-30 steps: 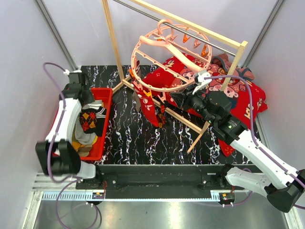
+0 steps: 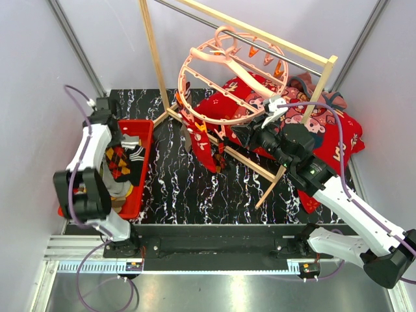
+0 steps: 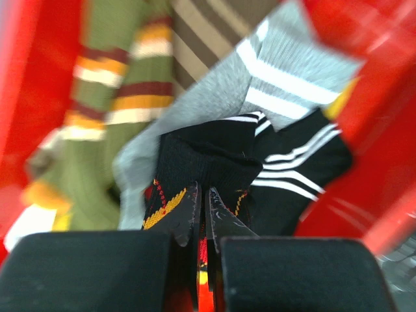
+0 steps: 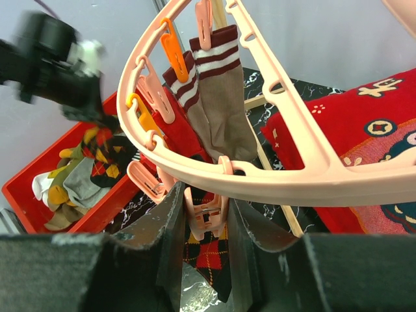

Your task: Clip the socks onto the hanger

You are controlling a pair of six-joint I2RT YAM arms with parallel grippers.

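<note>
Over the red bin, my left gripper is shut on a fold of the black argyle sock (image 3: 211,153), which is pulled up at the fingertips; its lower part stays near the other socks. In the top view that sock (image 2: 118,162) shows below the gripper. The round pink hanger (image 2: 185,68) hangs from the rod of a wooden frame. At its near rim my right gripper is shut on a pink clip (image 4: 203,224). An argyle sock (image 4: 209,257) hangs beneath that clip. Brown-and-white striped socks (image 4: 224,97) and red ones hang farther along the rim.
The red bin (image 2: 146,162) holds several more socks, including a grey one (image 3: 227,71) and green striped ones (image 3: 143,78). Red patterned cushions (image 2: 227,101) fill the area behind the hanger. Wooden legs (image 2: 265,192) stand on the black marbled floor. Open floor lies between bin and frame.
The left arm dipped into the bin and has come back up, with the argyle sock's top now drawn up at its fingers. My right arm and the hanger look unmoved.
</note>
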